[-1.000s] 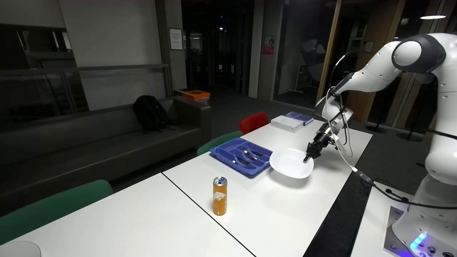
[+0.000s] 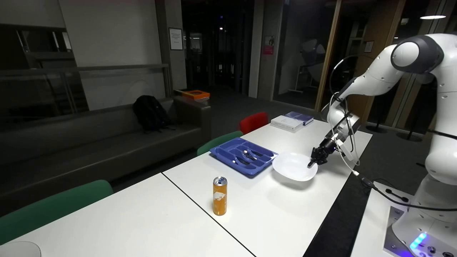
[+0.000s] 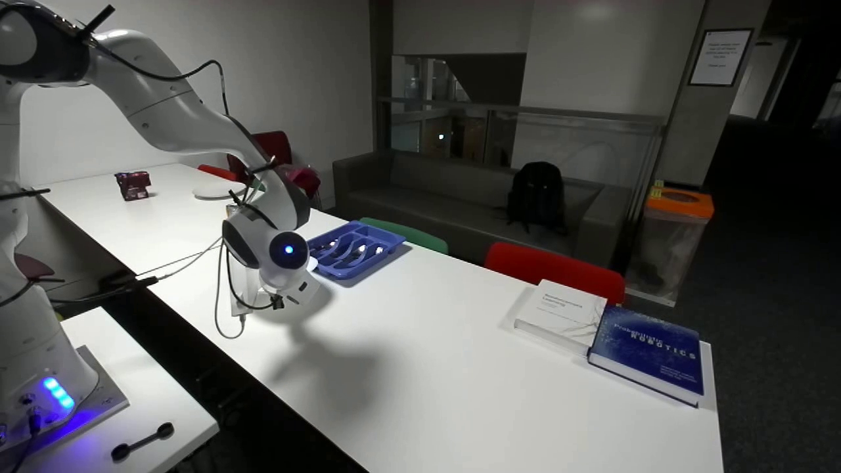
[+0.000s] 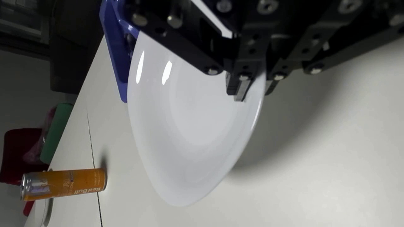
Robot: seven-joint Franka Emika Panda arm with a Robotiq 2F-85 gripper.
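A white oval plate (image 2: pixel 293 166) is held by its rim in my gripper (image 2: pixel 313 162). The fingers are shut on it, with one finger (image 4: pixel 240 89) against the plate's inner side and the other mostly hidden behind the rim. In the wrist view the plate (image 4: pixel 189 151) fills the middle and casts a shadow on the table to its right, so it seems raised at least in part. Whether any of its edge touches the table, I cannot tell. In exterior view 2 the arm hides nearly all of the plate and the gripper.
Just left of the plate lies a blue cutlery tray (image 2: pixel 220 153) with cutlery inside. An orange can (image 2: pixel 220 197) stands upright nearer the camera. Two books (image 3: pixel 560 311) lie at the table's far end. The table between the books and the arm is clear.
My gripper and the plate have moved slightly right and down in exterior view 1, a little away from the tray. The tray and can have not moved.
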